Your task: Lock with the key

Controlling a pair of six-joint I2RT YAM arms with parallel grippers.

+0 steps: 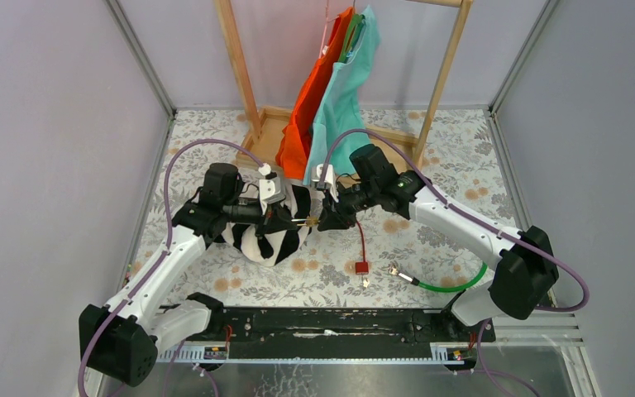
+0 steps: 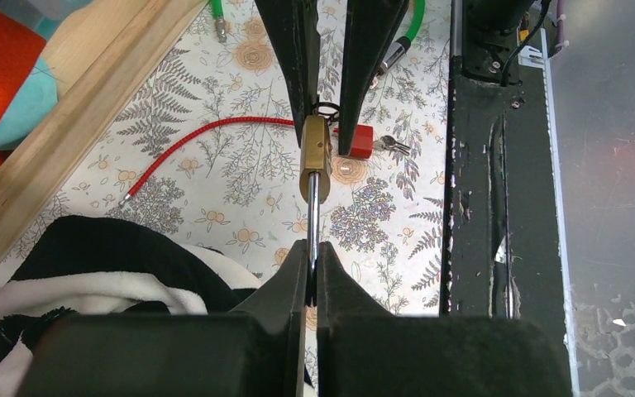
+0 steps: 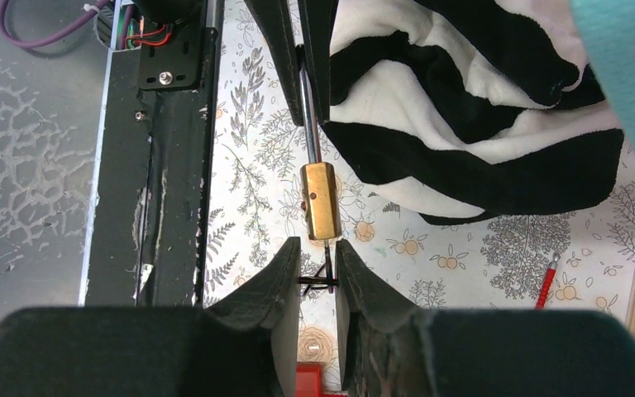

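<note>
A brass padlock with a long steel shackle is held in the air between the grippers. My left gripper is shut on the shackle, and the lock body points toward the right gripper. My right gripper is shut on the key, whose dark ring lies across its fingertips and whose shaft lines up with the end of the lock body. How far the key is inserted I cannot tell.
A red lock with keys, a red cable and a green cable lie on the table. A striped cloth is under the left gripper. Hanging cloths and a wooden rack stand behind.
</note>
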